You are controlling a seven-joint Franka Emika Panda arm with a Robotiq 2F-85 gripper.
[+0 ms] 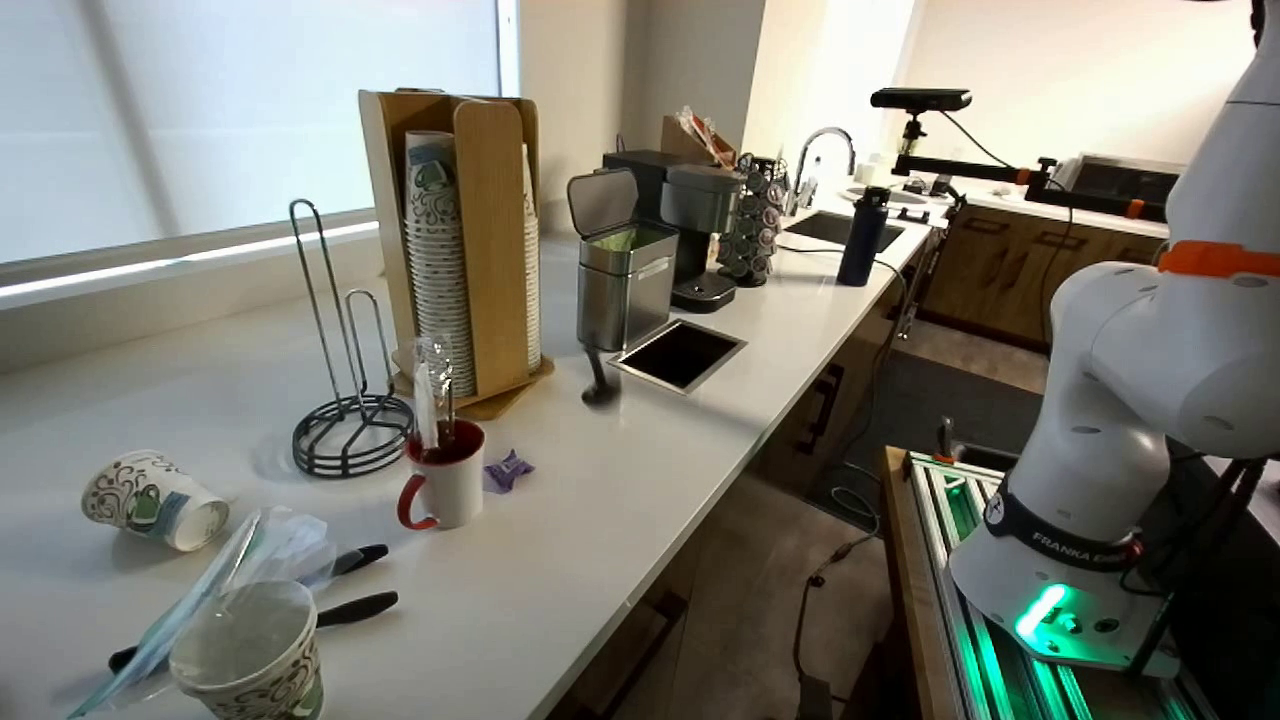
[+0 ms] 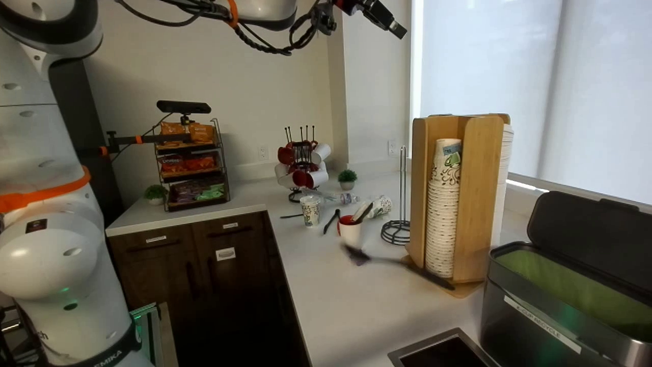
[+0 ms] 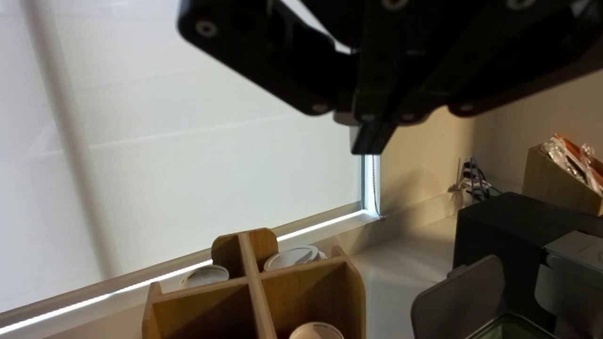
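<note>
A black spoon or ladle (image 1: 600,382) appears blurred in exterior view 1, low over the counter beside the steel bin. In exterior view 2 the same black spoon (image 2: 432,277) stretches in front of the cup holder, one end close to the red-and-white mug (image 2: 350,232); whether it touches the counter I cannot tell. High above the counter, my gripper (image 2: 397,29) is well apart from it. In the wrist view the gripper's (image 3: 373,141) fingertips are together, with nothing between them. The gripper is out of sight in exterior view 1.
The wooden cup holder (image 3: 257,282) is below my gripper. The open steel bin (image 1: 624,288) stands beside a square counter opening (image 1: 620,361). A wire stand (image 1: 348,438), purple wrapper (image 1: 507,469) and tipped paper cup (image 1: 154,498) occupy the near counter.
</note>
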